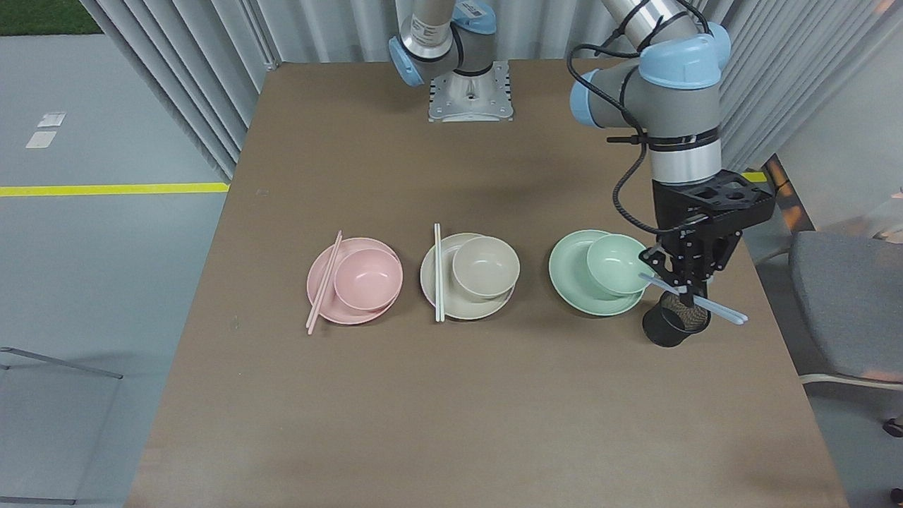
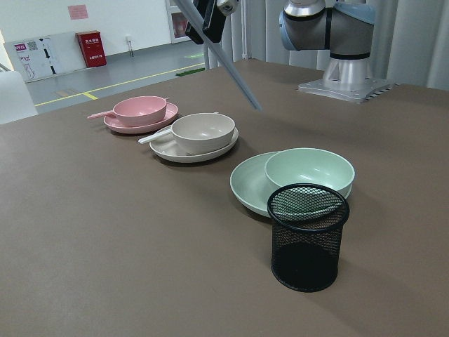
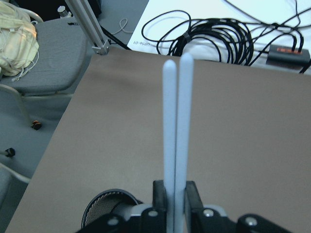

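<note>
My gripper is shut on a pair of pale blue chopsticks (image 3: 182, 126), held raised above the black mesh pen cup (image 2: 306, 260) on the table's right side in the front view. Beside that cup sit a green plate (image 1: 579, 279) and green bowl (image 2: 309, 167). In the middle are a white plate (image 1: 470, 309) with bowl (image 1: 485, 267) and white chopsticks (image 1: 438, 279); left of them, a pink plate (image 1: 343, 314) with bowl (image 1: 368, 276) and pink chopsticks (image 1: 323, 283).
My own arm (image 1: 470, 93) stands at the back of the table (image 1: 465, 406). The table's near part is clear. A grey chair (image 1: 851, 296) is beyond the right edge; coiled black cables (image 3: 223, 39) show in the wrist view.
</note>
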